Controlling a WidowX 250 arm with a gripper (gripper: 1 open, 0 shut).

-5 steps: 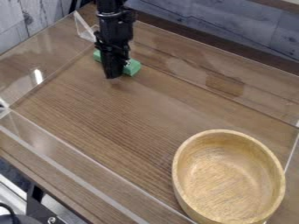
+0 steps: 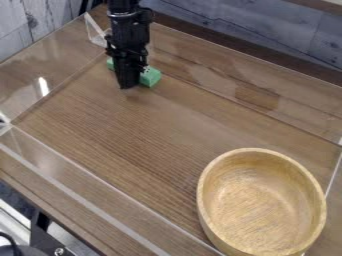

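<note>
A black gripper (image 2: 130,74) reaches down from the top of the camera view to the upper left of the wooden table (image 2: 120,150). Its tip is at a green object (image 2: 148,76), which is partly hidden behind it. Whether the fingers are open or shut on it is not clear.
A round light wooden bowl (image 2: 261,205) stands at the lower right. The middle and left of the table are otherwise clear. Grey wooden walls border the table at the top and left, and dark cables lie beyond the lower left edge.
The gripper has shifted very slightly at the green object; otherwise little differs.
</note>
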